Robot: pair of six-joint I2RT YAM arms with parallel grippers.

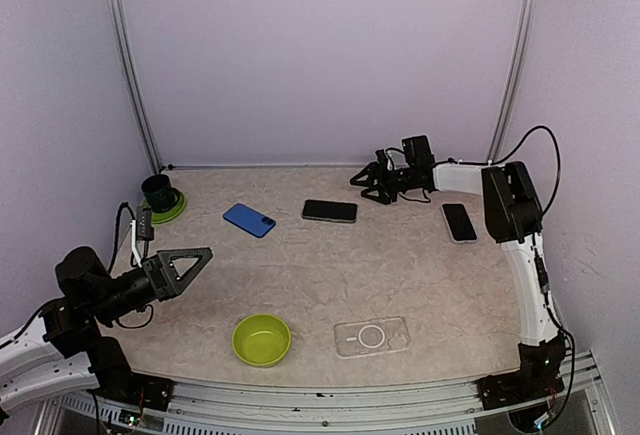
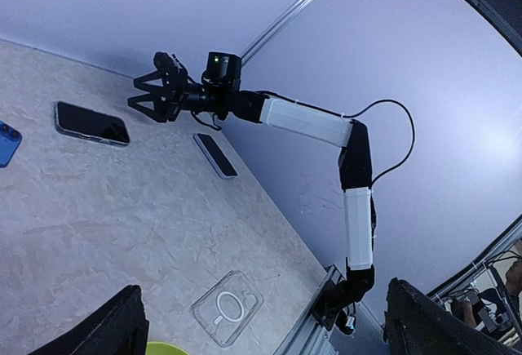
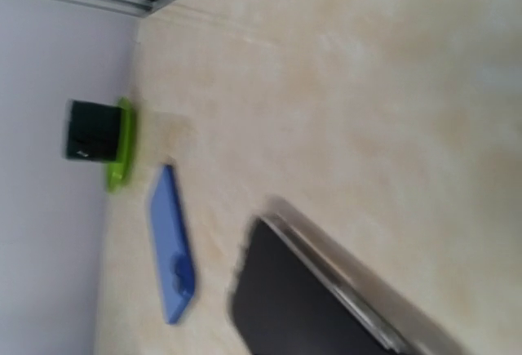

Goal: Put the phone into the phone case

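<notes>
A black phone [image 1: 329, 211] lies at the back centre, blurred at the bottom of the right wrist view [image 3: 302, 298]. A blue phone [image 1: 249, 220] lies left of it, and another dark phone [image 1: 459, 222] at the right. The clear phone case [image 1: 371, 336] lies at the front right, empty. My right gripper [image 1: 368, 183] is raised at the back, right of the central phone, fingers apart with nothing visible between them. My left gripper [image 1: 192, 271] stands open over the left side, holding nothing.
A green bowl [image 1: 261, 340] sits at the front centre. A dark cup [image 1: 158, 191] on a green saucer [image 1: 168, 213] stands at the back left, near the wall. The middle of the table is clear.
</notes>
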